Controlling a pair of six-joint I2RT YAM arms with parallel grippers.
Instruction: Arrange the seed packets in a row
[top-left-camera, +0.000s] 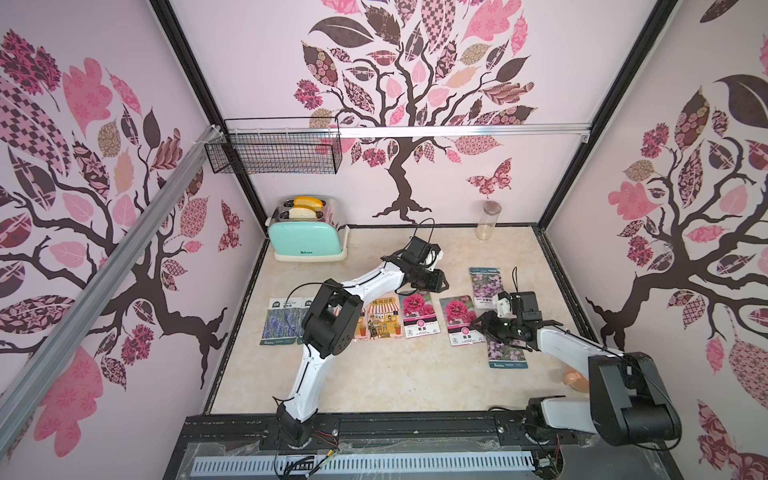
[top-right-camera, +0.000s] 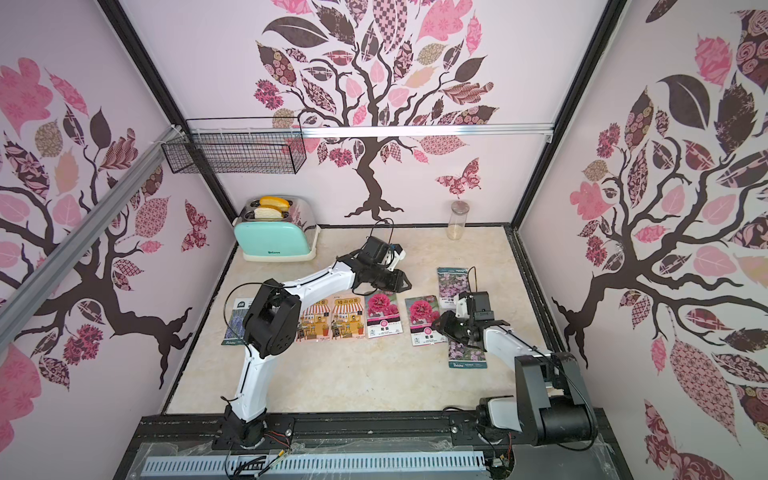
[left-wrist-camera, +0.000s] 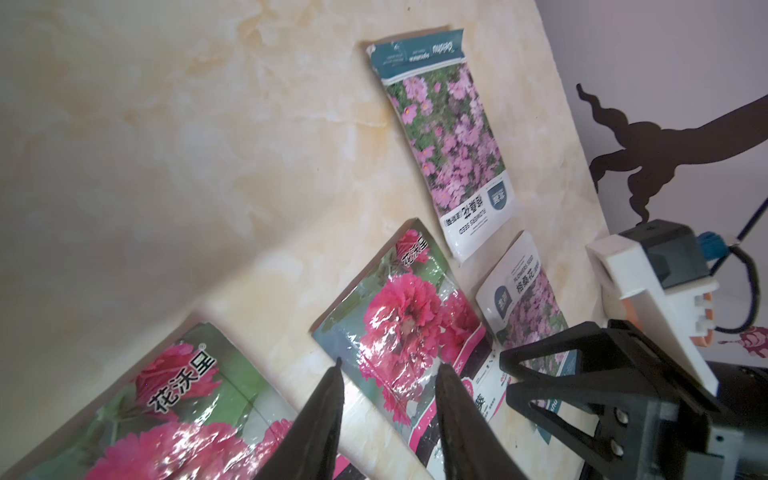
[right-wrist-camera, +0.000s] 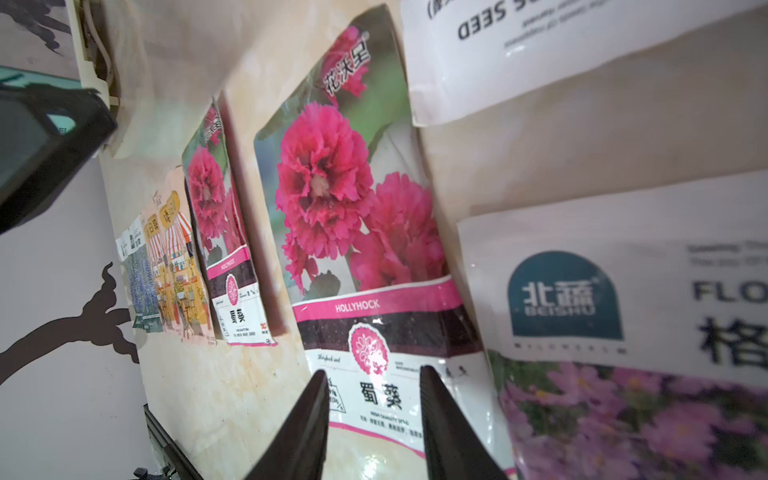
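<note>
From the left, lavender packets, orange shop-picture packets and a hollyhock packet lie side by side. A second hollyhock packet lies slightly tilted, a gap to its right neighbour's left. At the right, one pink-flower packet lies behind another pink-flower packet, which my right arm partly covers. My left gripper is open above the hollyhock packets, nothing between its fingers. Open and empty, my right gripper hangs over the lower part of the second hollyhock packet.
A mint toaster stands at the back left, below a wire basket. A glass jar is at the back right. The table's front strip is clear. The two grippers are fairly close together.
</note>
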